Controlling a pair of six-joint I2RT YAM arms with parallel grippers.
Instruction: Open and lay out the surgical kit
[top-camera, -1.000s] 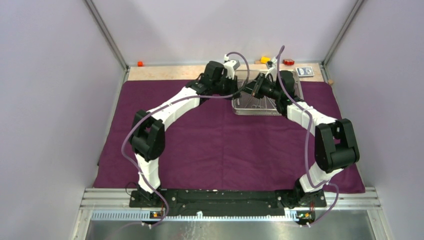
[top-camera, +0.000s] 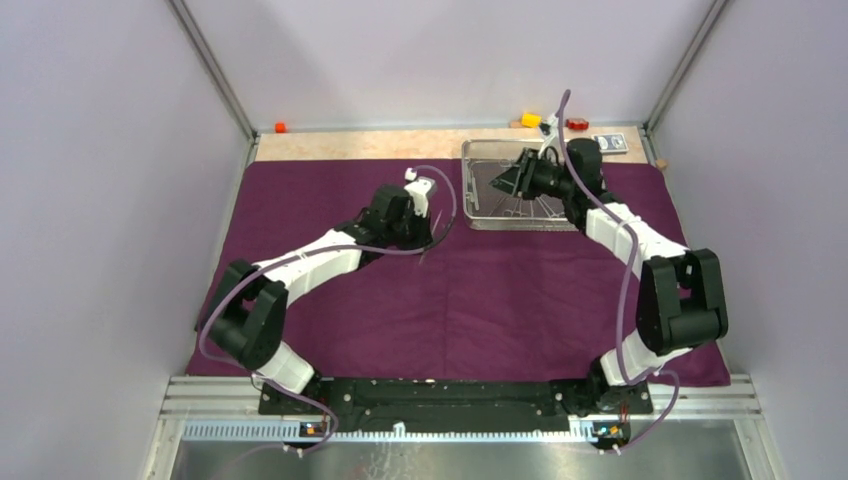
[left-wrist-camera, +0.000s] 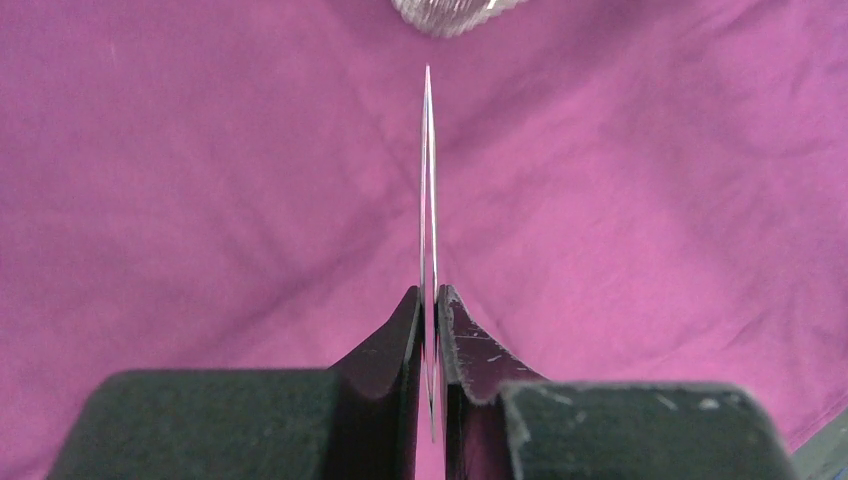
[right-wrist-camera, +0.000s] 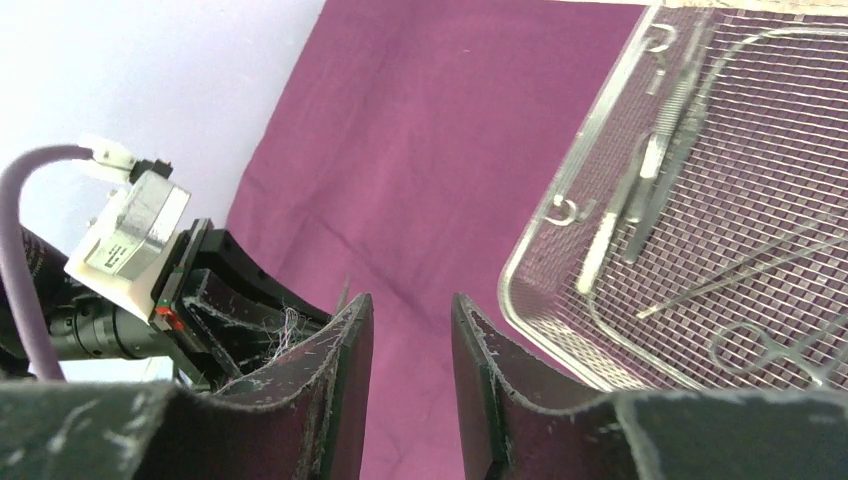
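Slim metal tweezers (left-wrist-camera: 428, 190) point straight ahead in the left wrist view, and my left gripper is shut on them. From the top, this gripper hovers left of the tray, over the purple cloth, with the tweezers (top-camera: 423, 256) showing as a thin sliver. My right gripper is open and empty, its two fingers clearly apart. It hangs above the left part of the wire mesh tray (top-camera: 520, 225). Inside the tray lie several instruments, among them handled tools (right-wrist-camera: 665, 150), a thin pair of prongs (right-wrist-camera: 740, 270) and ringed scissors-like tools (right-wrist-camera: 760, 348).
The purple cloth (top-camera: 445, 320) is bare in front of both arms and at far left. A blurred tray corner (left-wrist-camera: 450, 14) tops the left wrist view. On the back ledge sit a yellow object (top-camera: 531, 120), a red object (top-camera: 577, 124) and a small card-like item (top-camera: 609, 143).
The grippers have moved apart from each other. My left gripper has drawn the tweezers leftward and toward the front, away from the tray. The right arm has shifted only slightly.
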